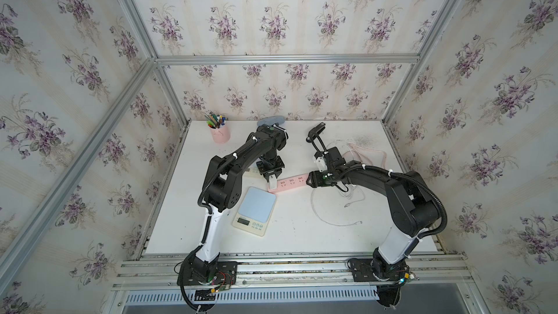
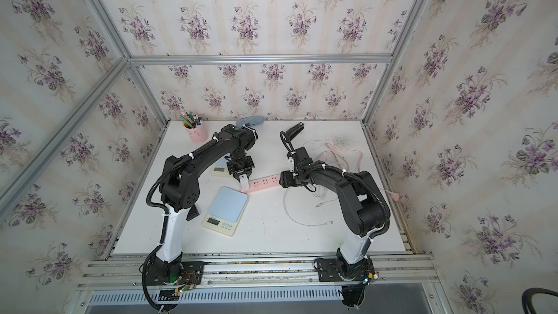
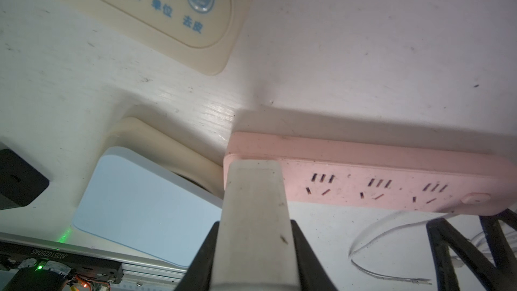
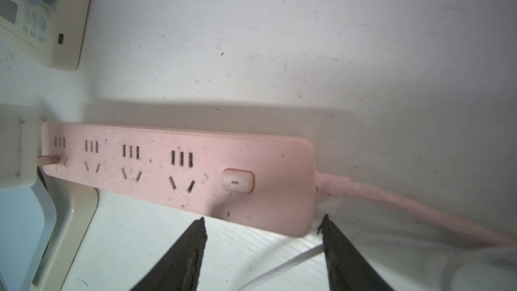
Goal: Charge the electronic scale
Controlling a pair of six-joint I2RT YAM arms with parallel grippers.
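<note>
My left gripper [image 1: 271, 174] is shut on a white charger plug [image 3: 255, 210], held over the left end of the pink power strip [image 3: 371, 175]. In the right wrist view a prong [image 4: 48, 160] shows between the plug and the strip's end socket; whether it enters a slot I cannot tell. An electronic scale [image 1: 250, 224] with a blue pan lies in front of the strip. Part open, my right gripper stands at the strip's switch end, nothing gripped between its fingers. A white cable [image 1: 334, 223] lies loose on the table.
A second scale [image 3: 150, 204] sits behind the strip's left end, partly hidden by my left arm. A pink pen cup [image 1: 220, 134] stands at the back left. More cables [image 1: 366, 154] lie at right. The front middle is clear.
</note>
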